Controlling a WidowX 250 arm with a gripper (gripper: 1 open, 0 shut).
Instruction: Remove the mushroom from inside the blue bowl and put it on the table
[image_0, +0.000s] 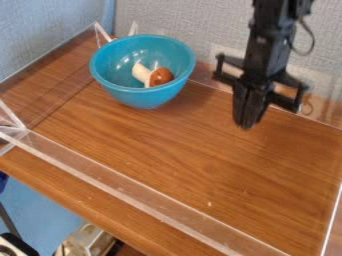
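The mushroom, with an orange-brown cap and a pale stem, lies inside the blue bowl at the upper left of the table. My dark gripper hangs above the table to the right of the bowl, clear of both bowl and mushroom. Its fingers point down and look close together, but the dark, blurred shape does not show whether they are open or shut. No mushroom is seen at the fingers.
The wooden table is bare to the right of the bowl and in front of it. Clear low walls border the table along its back, front and sides. A grey wall stands behind.
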